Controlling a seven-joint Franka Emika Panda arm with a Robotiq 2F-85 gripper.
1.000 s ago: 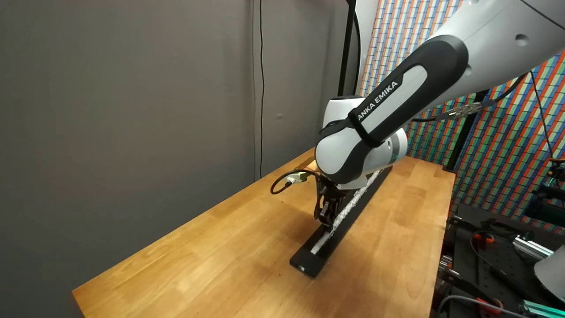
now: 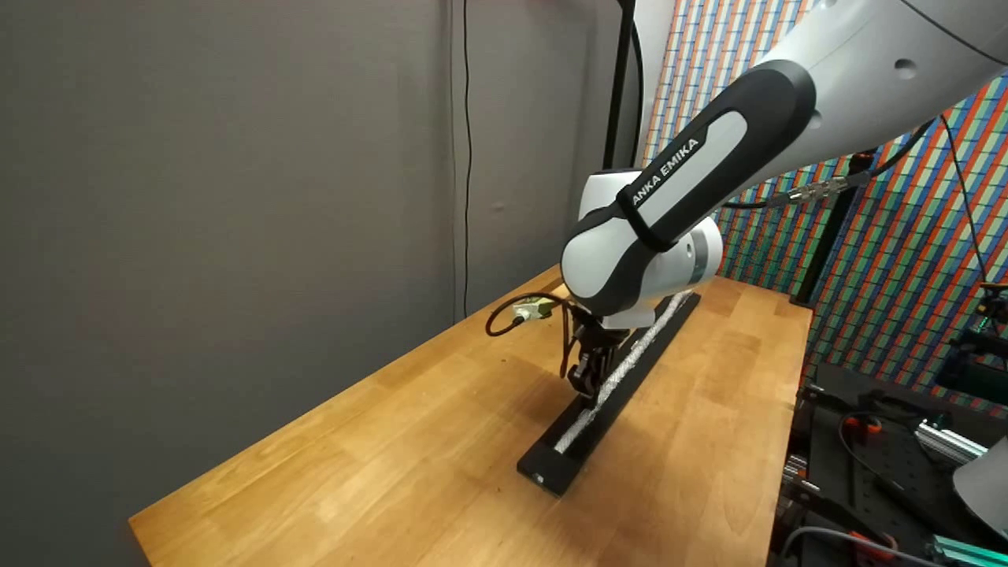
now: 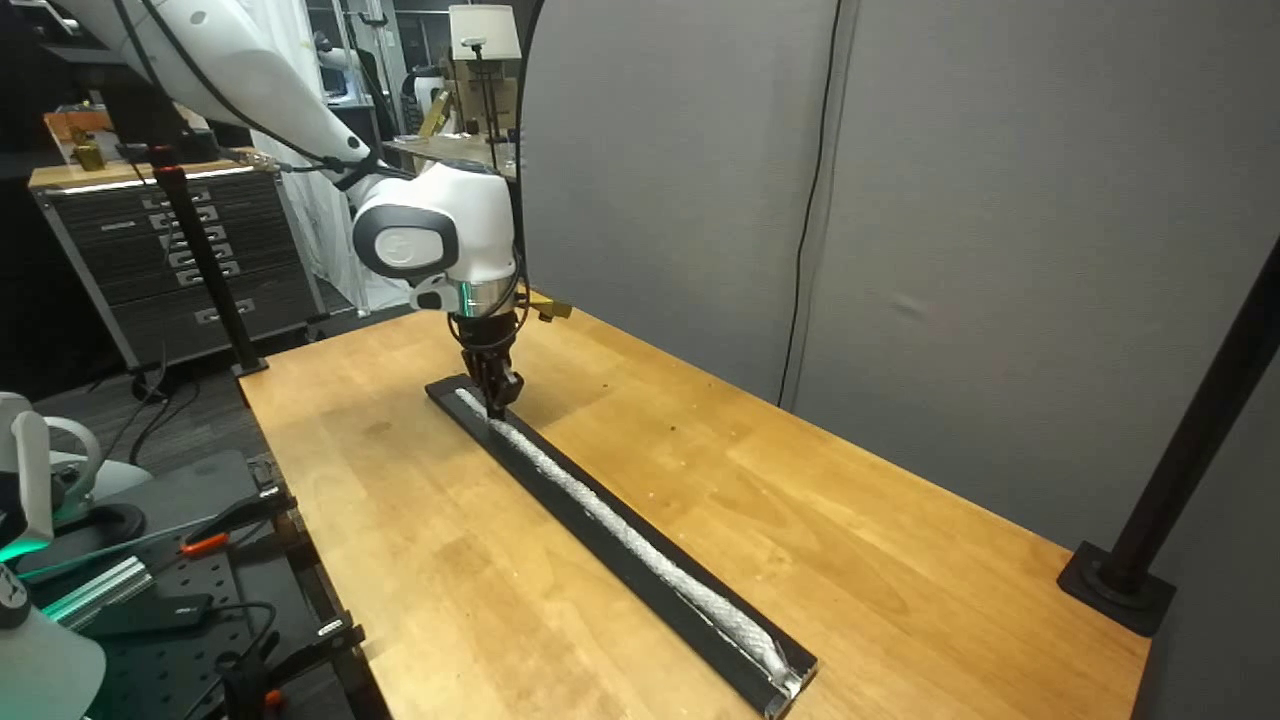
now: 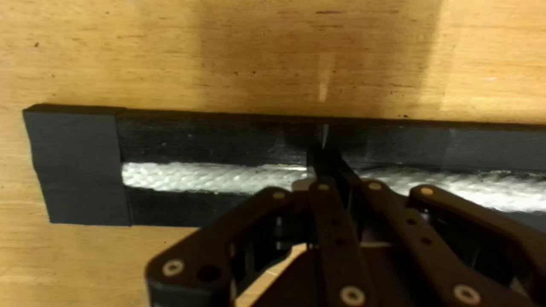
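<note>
A white braided rope (image 3: 619, 524) runs lengthwise along a long black board (image 3: 726, 666) that lies flat on the table. In the wrist view the near stretch of rope (image 4: 194, 176) emerges from under a black end piece (image 4: 79, 169). My gripper points down over the board near this end, its dark fingers brought together. Seen from outside, the gripper (image 3: 495, 410) has its tips down at the rope, apparently touching it or the board. The fingers cover part of the rope, and what lies between them is hidden.
Bare wooden table (image 2: 378, 453) surrounds the board on both sides. A grey partition (image 2: 236, 236) stands along one long edge. Black posts (image 3: 1140, 516) rise from the table, and a cable loop (image 2: 505, 316) hangs beside the wrist.
The arm and wrist have shifted slightly, with the cable loop a little higher in exterior view 1. The fingers stay low at the rope; board and rope look unmoved.
</note>
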